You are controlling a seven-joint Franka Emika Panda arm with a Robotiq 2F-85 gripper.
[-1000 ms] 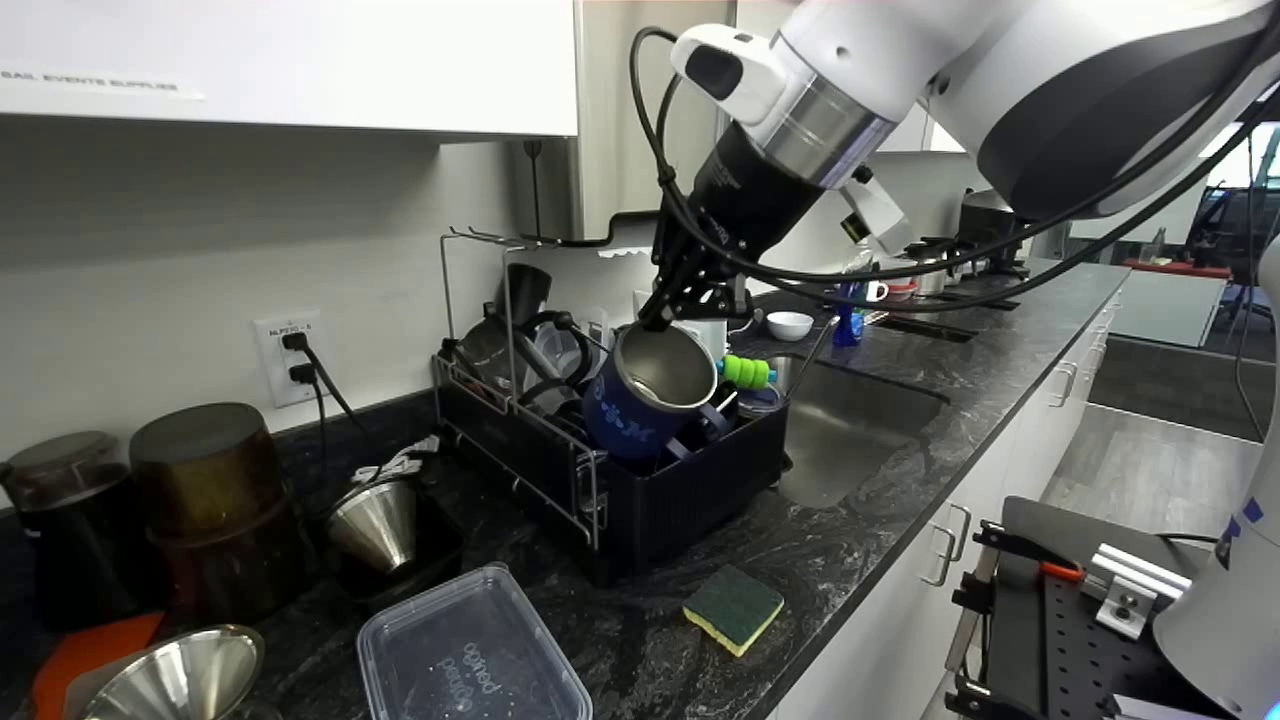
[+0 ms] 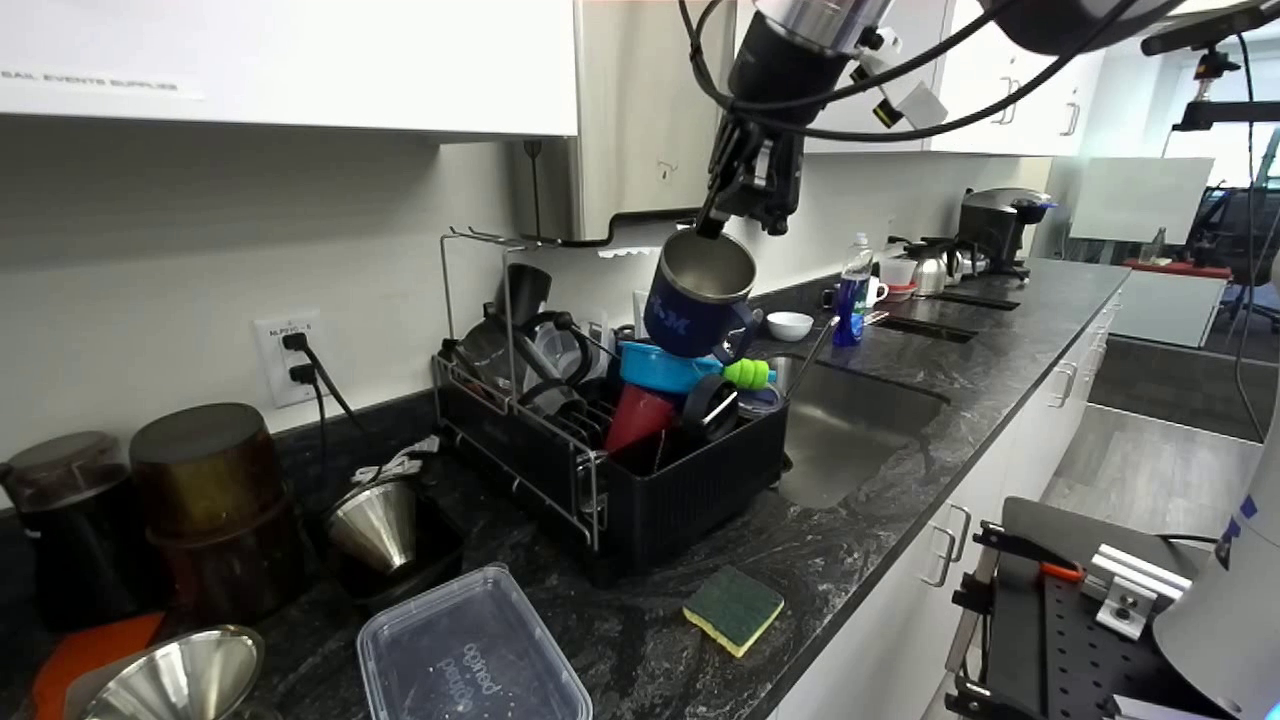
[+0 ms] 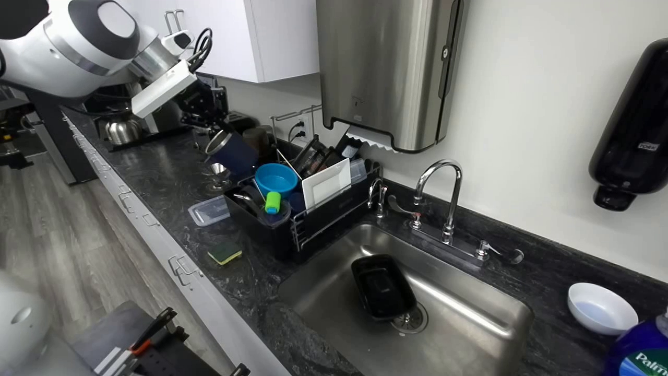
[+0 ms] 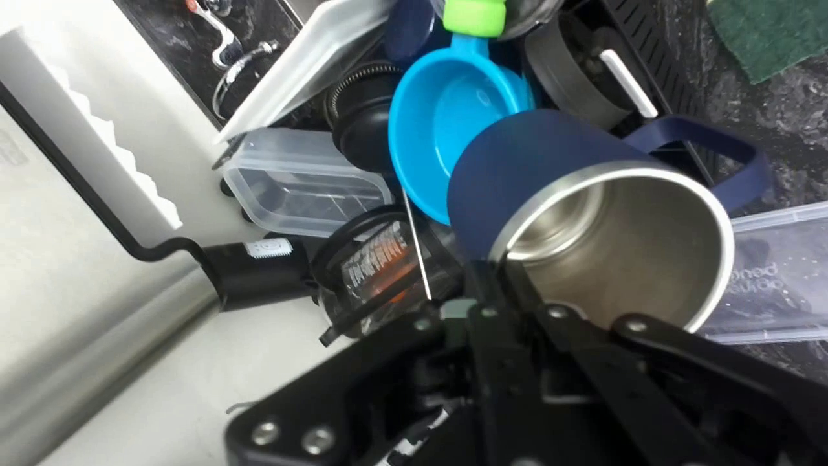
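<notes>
A dark blue mug (image 2: 687, 314) with a bare steel inside hangs tilted above the dish rack (image 2: 696, 504). My gripper (image 2: 744, 228) is shut on the mug's rim, one finger inside the cup and one outside. In the wrist view the mug (image 4: 535, 159) has its mouth toward the camera and its handle (image 4: 741, 167) off to the right. Exterior view 2 shows the mug (image 3: 235, 152) over the rack's far end, beside the light blue bowl-like cup (image 3: 275, 178), which stays among the dishes.
Dishes crowd the rack. A steel paper towel dispenser (image 3: 382, 69) hangs on the wall close by. The sink (image 3: 482, 301) holds a black tray (image 3: 383, 286). A sponge (image 2: 734, 608) and a clear plastic lid (image 2: 474, 654) lie on the counter (image 2: 648, 672).
My gripper has risen with the mug, lifting it out from among the dishes and slightly right in exterior view 1. The light blue cup and a red item are now uncovered there.
</notes>
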